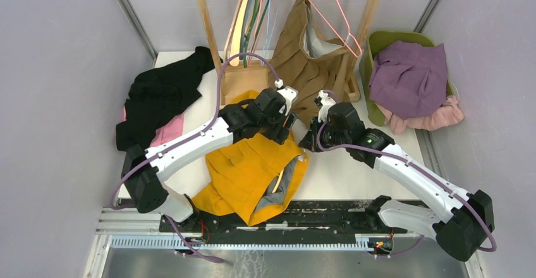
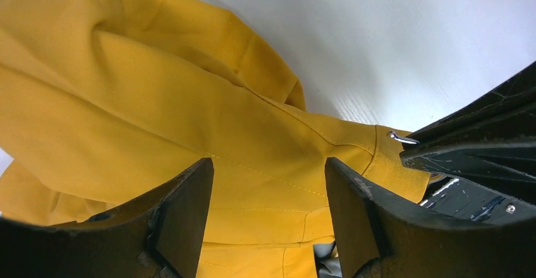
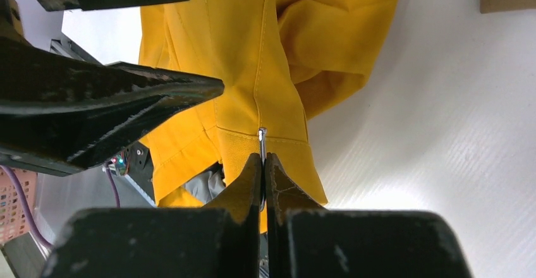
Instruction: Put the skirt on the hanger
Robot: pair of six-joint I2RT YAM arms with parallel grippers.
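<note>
The yellow skirt lies spread over the front middle of the table, grey lining and a pale hanger piece showing near its right. My left gripper stands open just above its seamed band. My right gripper is shut at that band's corner, with a thin silvery metal piece at its fingertips; whether cloth is between them is unclear. In the top view the two grippers are close together at the skirt's right side.
A brown skirt hangs on the wooden rack among several hangers. Black and pink cloths lie left; a green bin with purple and pink cloth stands right. Bare table shows front right.
</note>
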